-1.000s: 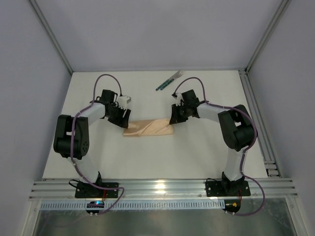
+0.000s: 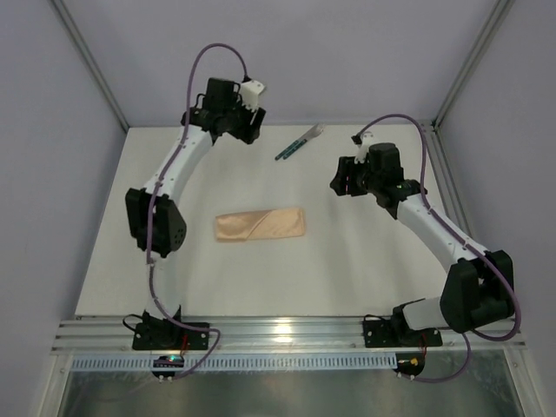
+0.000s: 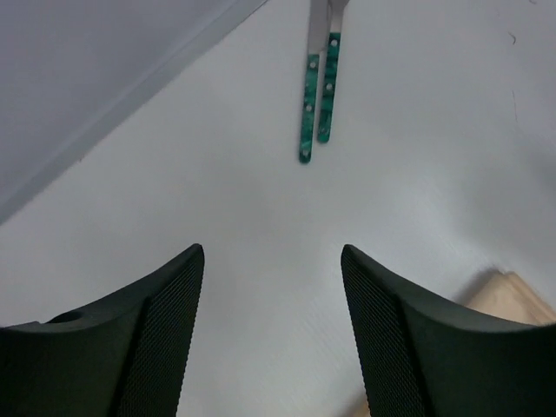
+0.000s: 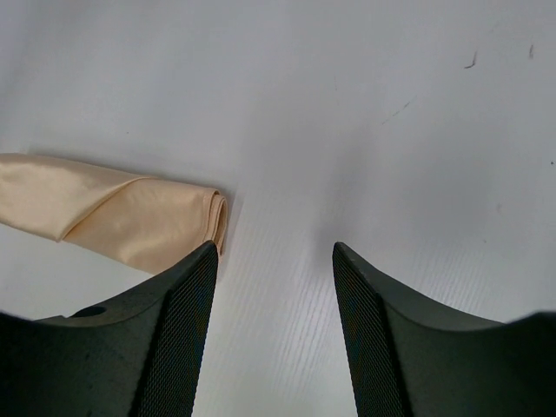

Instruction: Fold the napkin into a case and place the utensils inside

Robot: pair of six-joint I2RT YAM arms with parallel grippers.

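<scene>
The tan napkin (image 2: 276, 223) lies folded into a flat strip at the middle of the table, a diagonal fold edge crossing its top. In the right wrist view, the napkin (image 4: 143, 217) shows its layered short end. Behind it, two utensils with green handles lie side by side, a knife (image 3: 308, 104) and a fork (image 2: 318, 129). My left gripper (image 2: 254, 124), its fingers apart and empty, hovers over the back of the table, left of the utensils. Open and empty, my right gripper (image 2: 340, 181) is above the table, right of and behind the napkin.
The white table (image 2: 347, 269) is bare in front of the napkin and on both sides. Grey walls (image 2: 495, 113) stand around it, the rear one close behind the utensils.
My left gripper has left the napkin's left end and swung back and right towards the utensils. The right gripper has moved off the napkin's right end, back and right. The napkin stays put.
</scene>
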